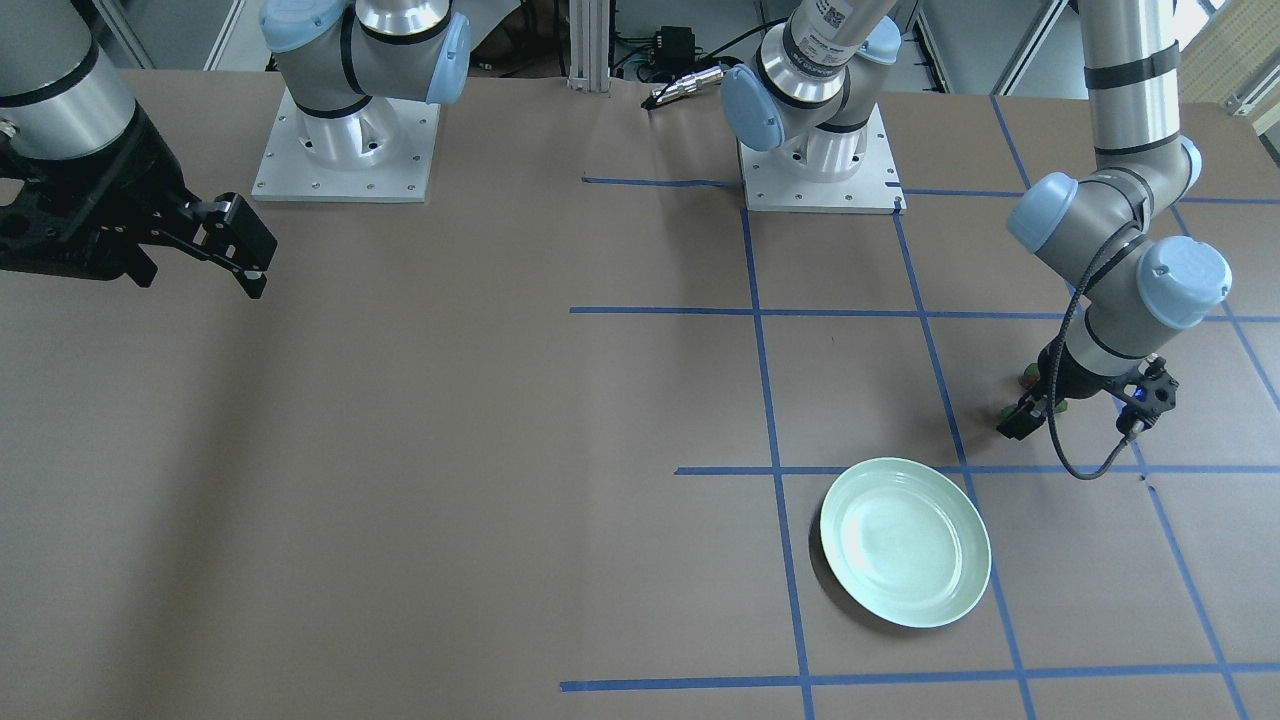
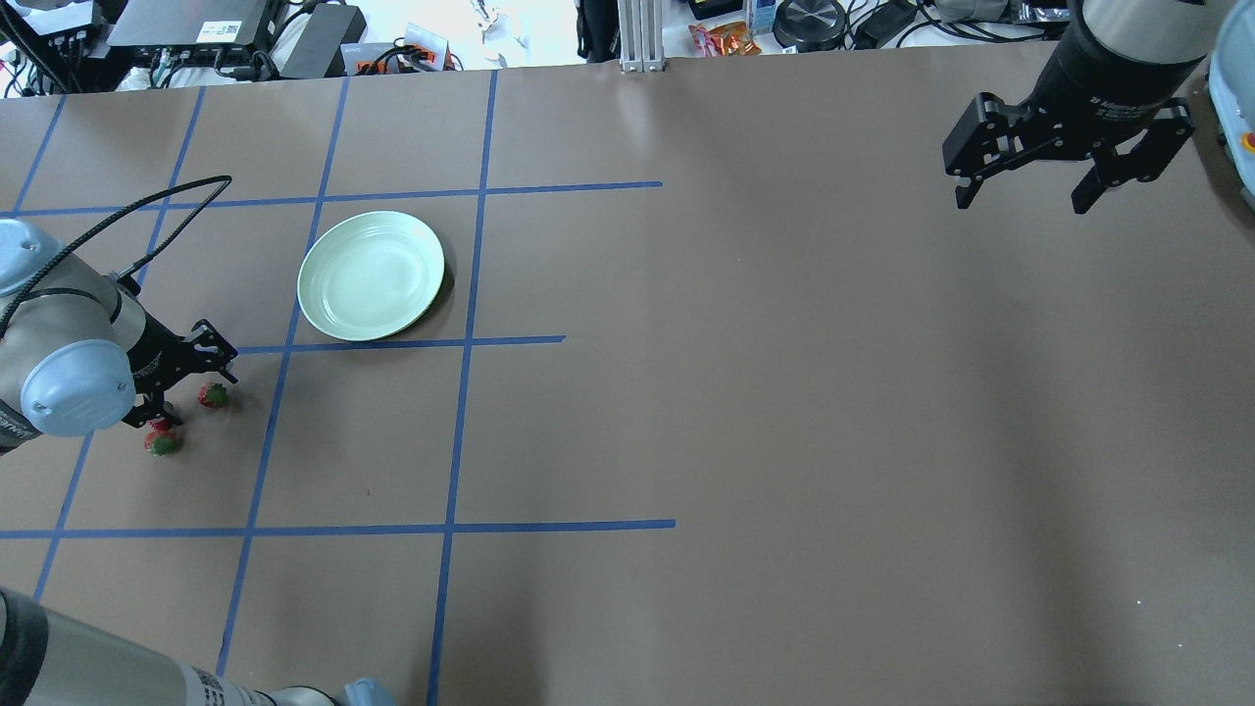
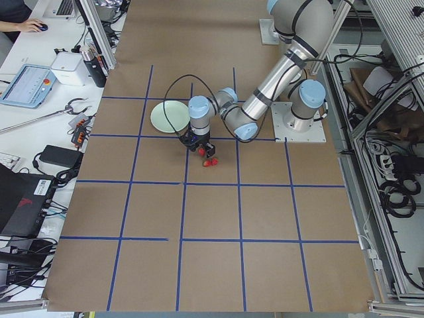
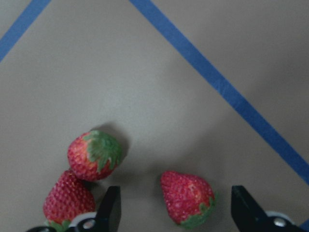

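Three strawberries lie on the taped table below my gripper. In the left wrist view, one strawberry (image 4: 186, 198) sits between the two open fingers, with nothing touching it visibly; a second strawberry (image 4: 94, 154) is up and to the left, touching or very near a third strawberry (image 4: 67, 200) beside the left finger. In the top view, a strawberry (image 2: 213, 395) shows beside the gripper, the others partly under it. A pale green plate (image 2: 370, 275) rests empty to the right of the gripper there.
A second arm's black gripper (image 2: 1065, 159) hangs at the top right of the top view. Other robot arms (image 1: 360, 84) stand at the back in the front view. The table between is clear, with blue tape lines.
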